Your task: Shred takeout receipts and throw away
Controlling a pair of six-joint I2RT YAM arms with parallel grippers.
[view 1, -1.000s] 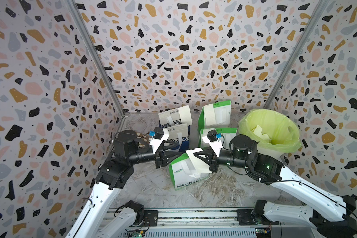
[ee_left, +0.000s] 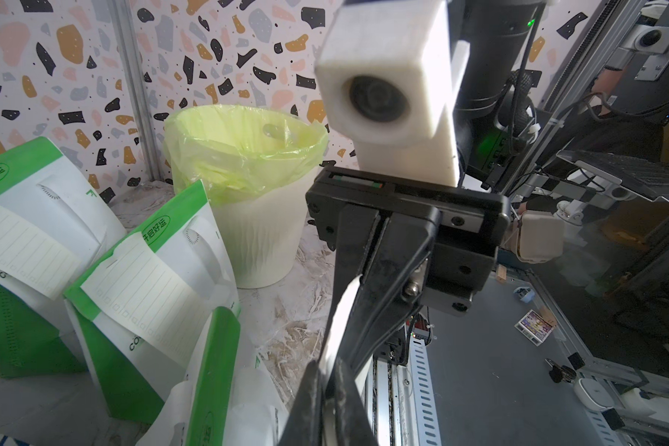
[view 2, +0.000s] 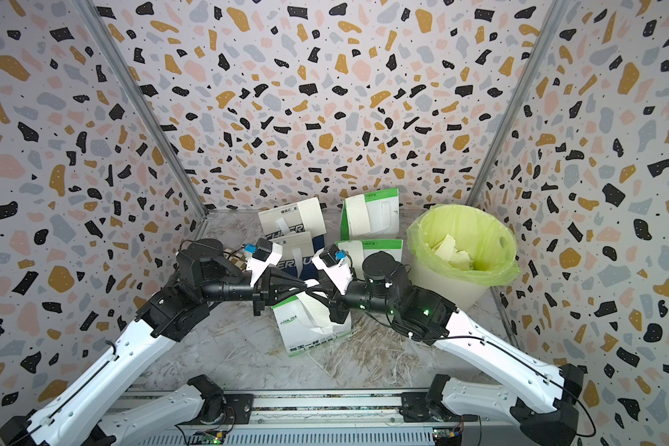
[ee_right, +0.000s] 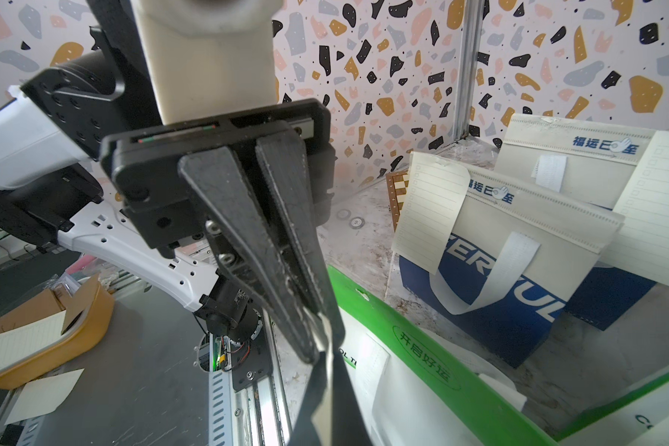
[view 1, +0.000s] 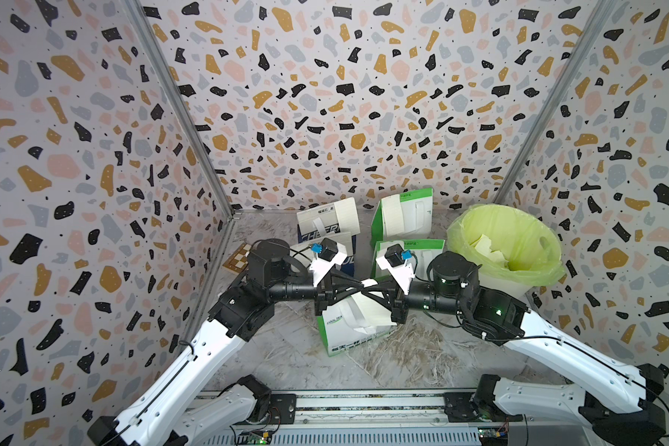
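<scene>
A white receipt (view 1: 371, 310) hangs between my two grippers, above a tipped green-and-white bag (view 1: 340, 333). My right gripper (view 1: 373, 293) is shut on its top edge. My left gripper (view 1: 355, 290) meets it from the left, fingertips at the paper; how far its fingers are closed is hard to tell. In the right wrist view a thin white strip shows between the overlapping fingertips. A bin (view 2: 446, 290) with a yellow-green liner at right holds torn paper (view 2: 449, 252).
Blue-and-beige bags (ee_right: 498, 312) stand at back left and green bags (ee_left: 133, 327) at back centre, with paper slips on them. A brown board lies by the left wall. The front tabletop (view 1: 275, 356) is clear.
My left gripper has moved right, from apart to meeting the right gripper at the paper. The right gripper has moved very little.
</scene>
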